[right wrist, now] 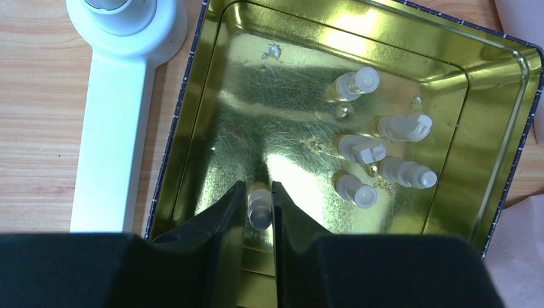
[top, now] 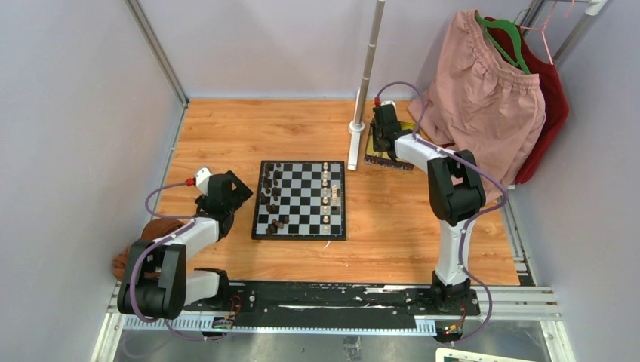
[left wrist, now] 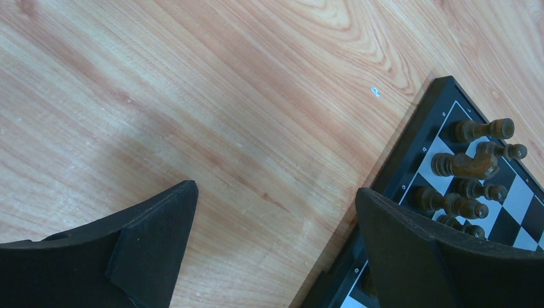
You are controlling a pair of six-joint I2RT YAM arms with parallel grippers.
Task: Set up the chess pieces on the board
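The chessboard (top: 299, 197) holds dark pieces along its left side and light pieces on the right. In the right wrist view, a gold tin (right wrist: 237, 96) contains several clear pieces, and my right gripper is low over it, its fingers narrowly apart around the upper end of one piece (right wrist: 260, 215) near the front; whether they grip it is unclear. My left gripper is open over bare wood left of the board, whose dark pieces (left wrist: 462, 165) show at right in the left wrist view.
A white stand (top: 353, 147) with a pole rises between board and tin. Hanging clothes (top: 490, 113) crowd the tin's right side, and a brown cloth (top: 162, 226) lies by the left arm. Wood behind the board is clear.
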